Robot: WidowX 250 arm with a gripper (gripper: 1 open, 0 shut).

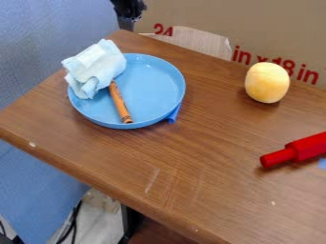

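Note:
A blue plate rests on the wooden table at upper left, holding a folded pale blue cloth on its left part and an orange-brown stick-like item. A yellow round object stands at upper right, and a red cylindrical item lies at the right edge, partly out of frame. The gripper is a dark shape cut off at the top edge, above and behind the plate; whether it is open or shut cannot be made out.
The wooden table is clear in its middle and front. Its left edge drops to a blue surface and some cables. Cardboard stands behind the table. A small blue item peeks out beside the plate's right rim.

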